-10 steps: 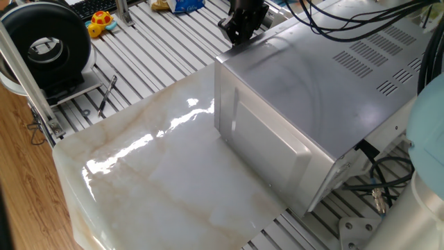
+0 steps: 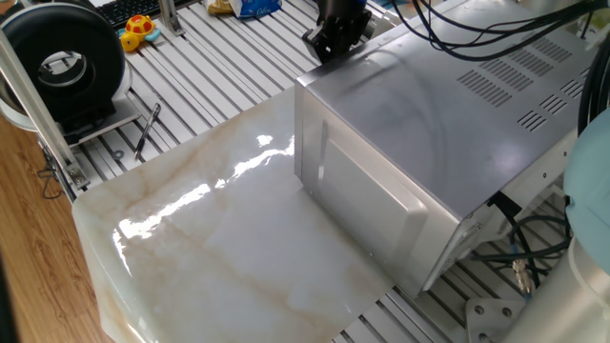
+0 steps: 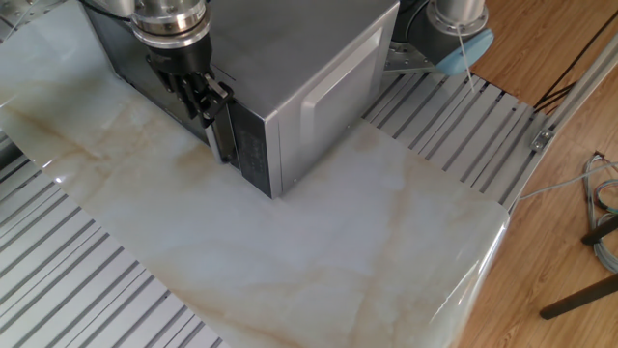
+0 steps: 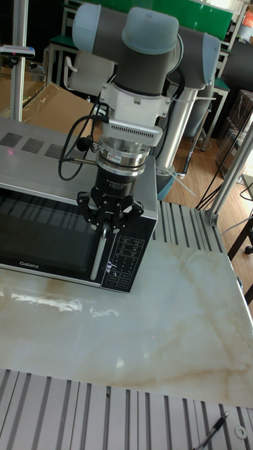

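Note:
A silver microwave [image 2: 410,105] stands on the marbled sheet, its dark door [image 4: 37,236] closed in front. The upright metal door handle [image 4: 99,254] sits beside the black button panel [image 4: 124,262]. At the handle's upper end is my black gripper [image 4: 111,219], pointing down, its fingers on either side of the handle in the front view. From the side, the gripper [image 3: 209,104] is right before the door, above the lower part of the handle [image 3: 216,145]. Whether its fingers press on the handle cannot be made out. The microwave top hides the fingertips in exterior view 1.
The glossy marbled sheet [image 3: 290,261] is bare in front of and beside the microwave. A pen [image 2: 148,131], a toy turtle [image 2: 139,32] and a black ring-shaped device [image 2: 67,67] lie farther off. Black cables [image 2: 505,29] hang over the microwave's top.
Over the last second my gripper has shifted very slightly, a little to the right in exterior view 1. The microwave and everything else look unmoved.

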